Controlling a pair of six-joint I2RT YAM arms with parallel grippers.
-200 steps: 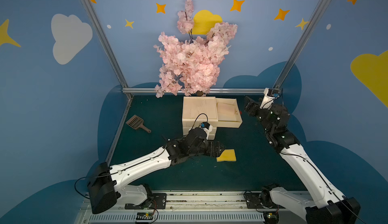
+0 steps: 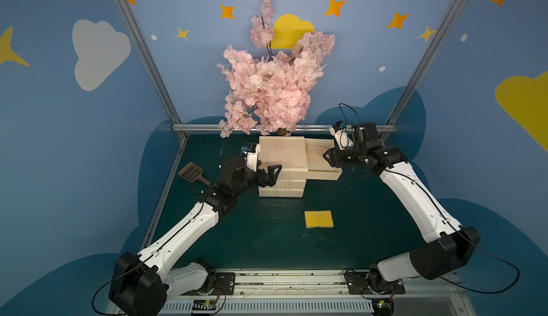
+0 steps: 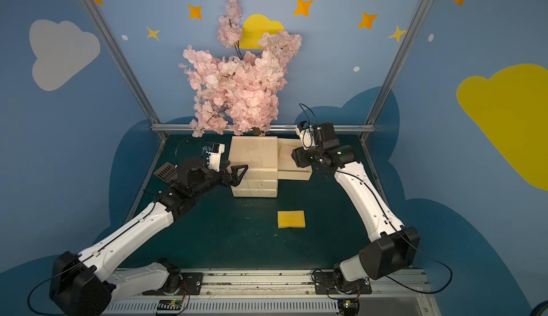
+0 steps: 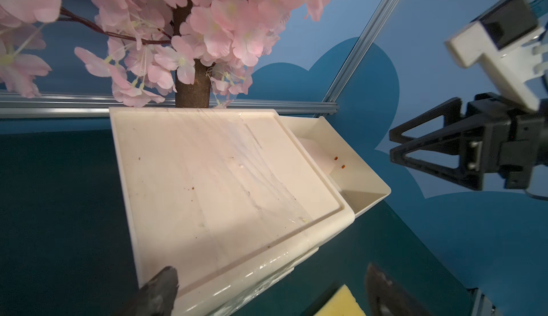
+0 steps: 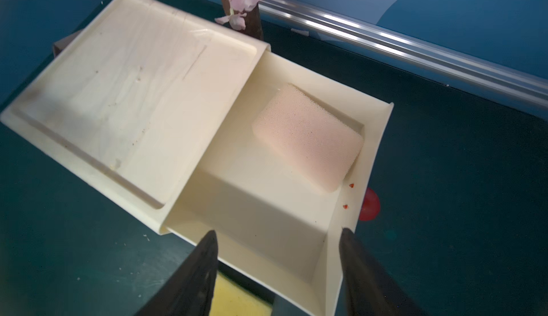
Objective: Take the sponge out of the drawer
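Observation:
A cream drawer unit (image 2: 282,151) stands at the back centre, with its top drawer (image 5: 245,213) pulled out to the right. A pale pink sponge (image 5: 307,136) lies inside that drawer, at the back right in the right wrist view. My right gripper (image 2: 328,156) is over the open drawer, open, with nothing between its fingers. My left gripper (image 2: 273,173) hangs at the front left of the unit's top, open and empty.
A yellow sponge (image 2: 318,219) lies on the green table in front of the unit. A brown slotted scoop (image 2: 191,172) lies at the left. Pink blossom branches (image 2: 274,87) rise behind the unit.
My right gripper has moved left and down over the open drawer. My left gripper has risen from near the yellow sponge to the front left of the unit's top.

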